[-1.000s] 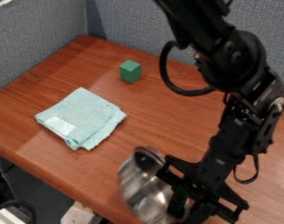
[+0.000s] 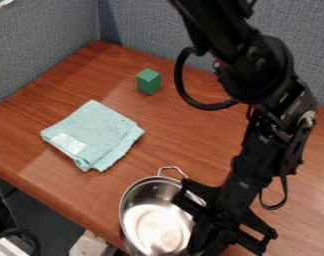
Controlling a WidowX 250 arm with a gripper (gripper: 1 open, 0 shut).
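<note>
A steel pot (image 2: 154,220) with a wire handle sits at the lower middle of the wooden table. My black arm reaches down from the top right, and its gripper (image 2: 205,225) is low at the pot's right side, partly over it. The fingertips are dark and overlap, so whether they hold the rim cannot be told.
A folded light blue cloth (image 2: 93,135) lies on the left of the table. A green cube (image 2: 149,81) stands toward the back. Grey padded walls bound the back and left; a dark gap lies past the lower-left table edge.
A second ago the pot was blurred and further right; it now sits slightly left, still. The arm has barely moved from where it was about a second ago.
</note>
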